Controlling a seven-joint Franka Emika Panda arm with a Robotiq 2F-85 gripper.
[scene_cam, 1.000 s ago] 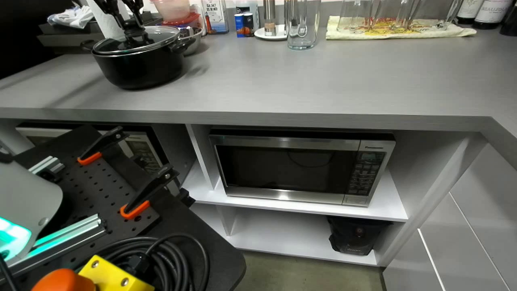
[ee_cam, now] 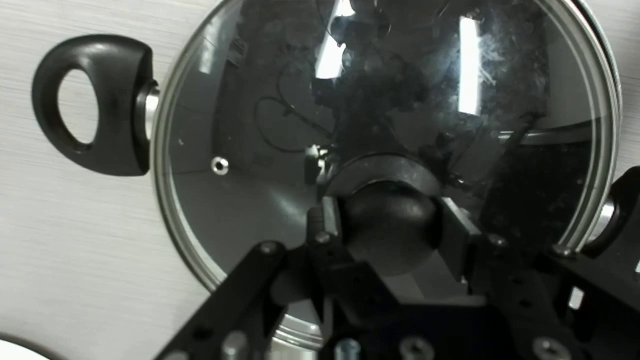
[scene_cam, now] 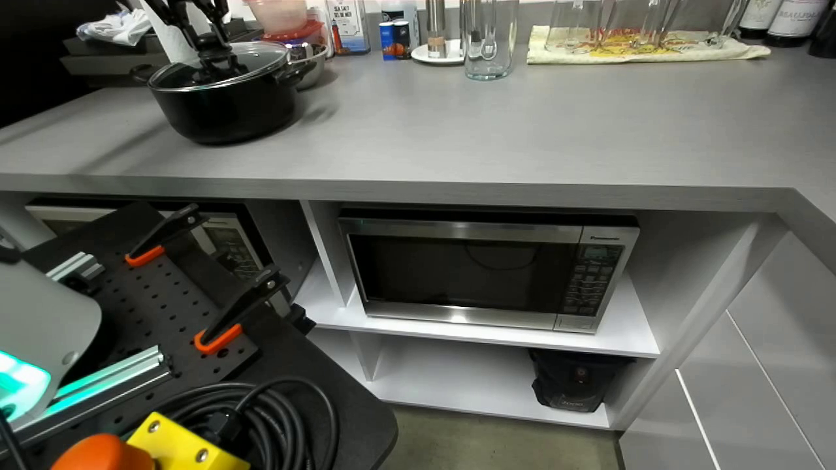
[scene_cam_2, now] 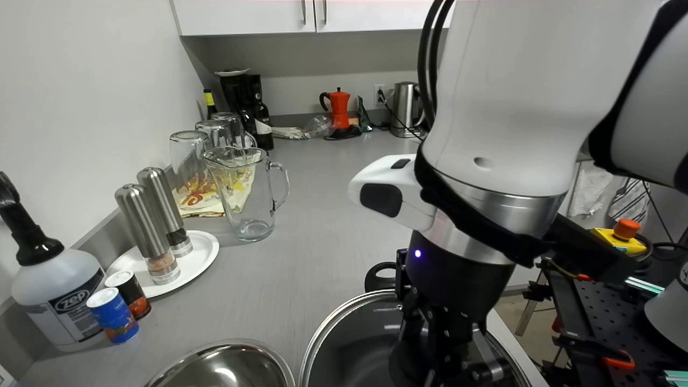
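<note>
A black two-handled pot stands on the counter at the upper left of exterior view 1, with a glass lid on top of it. The lid's round black knob sits between my two fingers in the wrist view, and my gripper is shut on it from above. Its rim appears to rest on the pot all round. In exterior view 2 the gripper reaches straight down onto the lid, and its fingertips are dark and hard to make out there.
Beside the pot is a steel bowl. A glass pitcher, a white plate with two grinders, and a spray bottle stand along the wall. The counter right of the pot is clear. Below it sits a microwave.
My fingers, at the pot in exterior view 1, have shifted very slightly to the left. The pot and everything else look the same.
</note>
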